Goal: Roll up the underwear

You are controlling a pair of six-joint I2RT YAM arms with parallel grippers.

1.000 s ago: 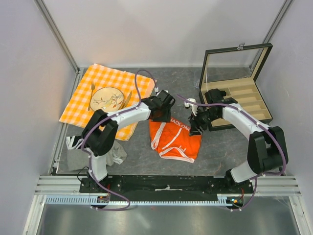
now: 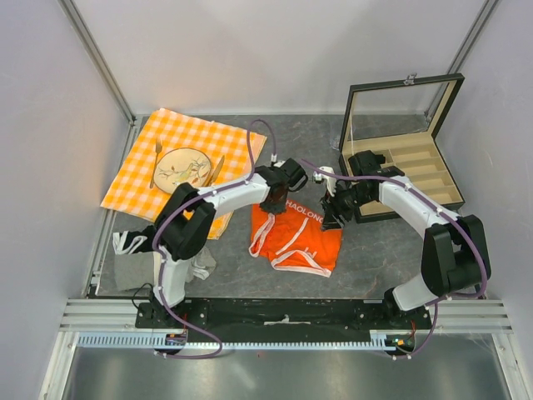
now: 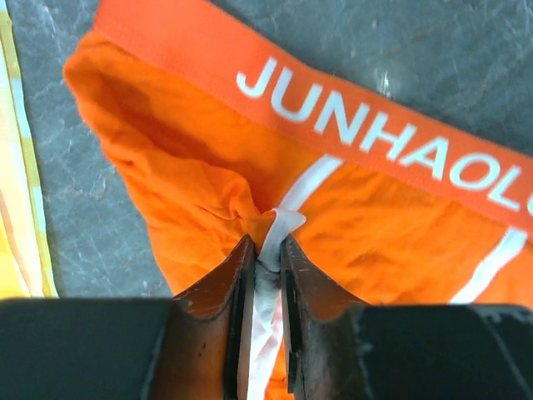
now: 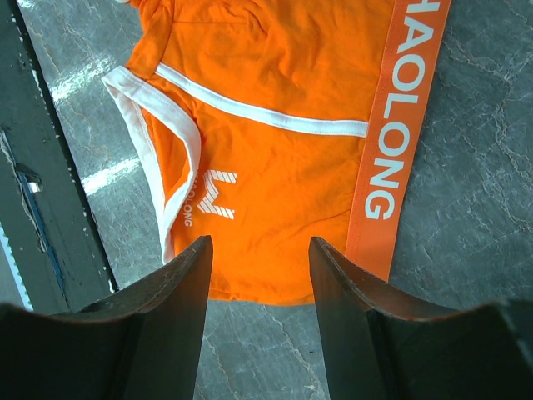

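Observation:
Orange underwear [image 2: 312, 242] with white trim lies spread on the dark grey table, its lettered waistband [image 3: 325, 100] toward the back. My left gripper is shut on a pinch of its orange cloth and white trim, near the left side. The left part of the cloth is bunched into a soft ridge beside those fingers. Over the right end of the underwear, my right gripper stands open, with nothing between its fingers. In the right wrist view the fabric past the fingertips looks flat, and one leg opening shows its white edge.
A plate [image 2: 181, 168] with a fork and knife rests on a yellow checked cloth [image 2: 200, 127] at the left. Grey cloths [image 2: 137, 271] lie at the front left. An open compartment box [image 2: 420, 162] stands at the back right. Bare table shows right of the underwear.
The left gripper moved slightly right and toward the front. The underwear's left edge has shifted a little left. My right arm has stayed still.

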